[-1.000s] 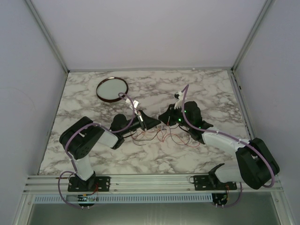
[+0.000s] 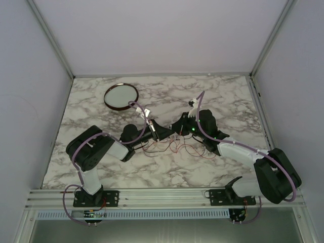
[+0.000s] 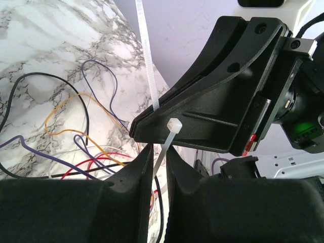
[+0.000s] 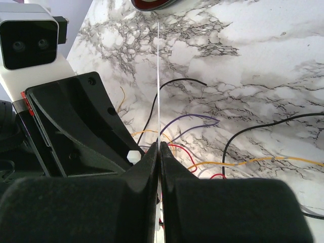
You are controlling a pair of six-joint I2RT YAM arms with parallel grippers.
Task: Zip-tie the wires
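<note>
Several thin wires point(image 2: 177, 148), red, purple, orange, white and black, lie loosely on the marble table below both grippers. My left gripper is slightly open around a white zip tie point(image 3: 164, 147) just under its square head, which sticks up above the fingertips. The tie's long strap point(image 4: 158, 81) passes between the tips of my right gripper, shut on it, and rises well beyond them. Both grippers meet almost tip to tip in the top view, near the table's middle. Whether the tie loops around the wires is hidden behind the fingers.
A round white dish with a dark rim point(image 2: 135, 92) stands at the back left. The back right and the front of the marble table point(image 2: 152, 177) are clear. The two grippers crowd each other closely.
The left arm's elbow has shifted very slightly to the right. Both grippers stay practically in place, and the wires look unchanged.
</note>
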